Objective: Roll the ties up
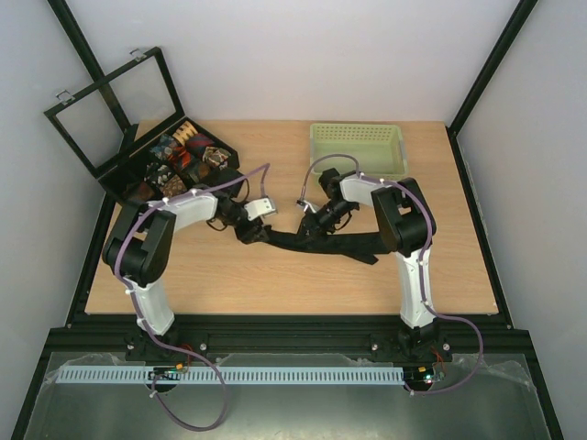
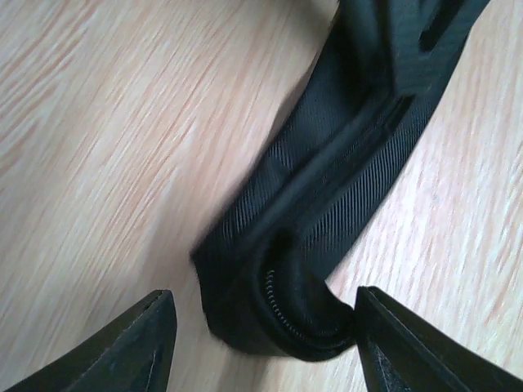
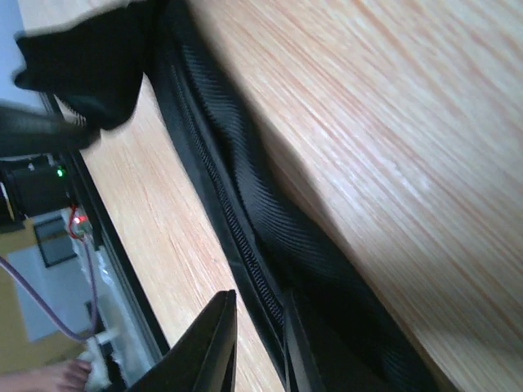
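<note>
A black tie [image 1: 358,246] lies flat across the middle of the table; its left end is folded up in a loose curl [image 2: 274,302]. My left gripper is part open at that curled end, its fingers either side of it, the right finger close against the fabric. My right gripper is over the tie farther right in its wrist view, part open, with the dark fabric behind its fingertips; whether it touches is unclear.
An open case of rolled ties [image 1: 179,160] stands at the back left. An empty pale green basket [image 1: 358,147] stands at the back right. The front of the table is clear.
</note>
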